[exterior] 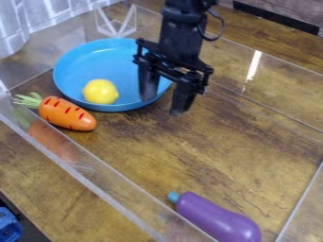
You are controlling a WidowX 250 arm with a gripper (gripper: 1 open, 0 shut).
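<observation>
My black gripper (169, 91) hangs over the right part of a blue round bowl (78, 64), its fingers apart and pointing down. A yellow round object (101, 92) lies in the bowl, left of the fingers. I see nothing held between them. An orange toy carrot (66, 112) with green leaves lies outside the bowl at the lower left. A purple toy eggplant (217, 217) lies at the front right.
Clear plastic walls edge the wooden table surface (214, 142), whose middle and right are clear. A small blue object (8, 225) shows at the bottom left corner, beyond the wall.
</observation>
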